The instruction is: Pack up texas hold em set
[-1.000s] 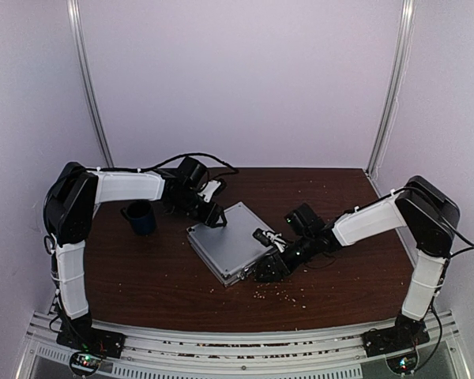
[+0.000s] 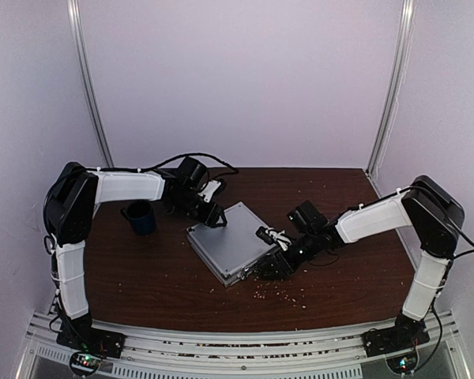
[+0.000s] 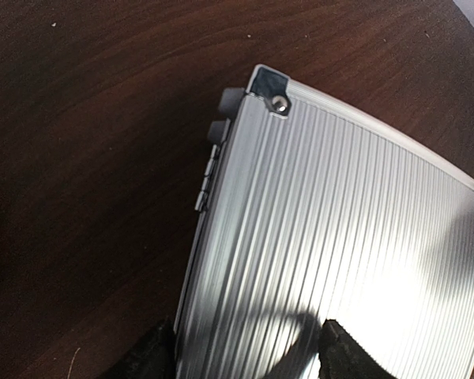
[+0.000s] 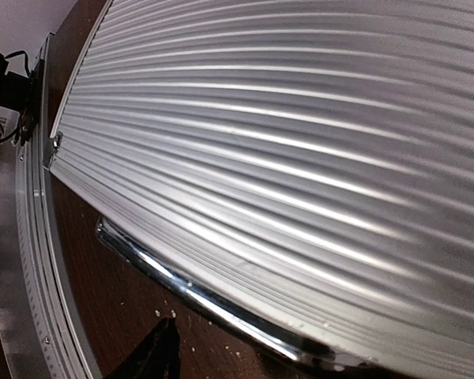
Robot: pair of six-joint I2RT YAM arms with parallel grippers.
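A ribbed silver case [image 2: 231, 238] lies closed on the dark table, turned at an angle. My left gripper is at its back left edge, fingers apart, one finger [image 3: 344, 355] over the lid and the other beyond the edge. In the left wrist view, small fittings stick out along that side. At the front right side, by the chrome handle [image 4: 213, 304], is my right gripper [image 2: 262, 275]. Its one visible finger [image 4: 159, 351] stands clear of the handle; the other finger is hidden. No cards or chips show, and the case's inside is hidden.
A dark blue mug [image 2: 141, 218] stands left of the case, close to the left arm. Small pale crumbs [image 2: 283, 292] are scattered on the table [image 2: 166, 292] in front of the right gripper. Open table lies at the front left and back right.
My right gripper has shifted slightly right. The case and the left arm look unmoved.
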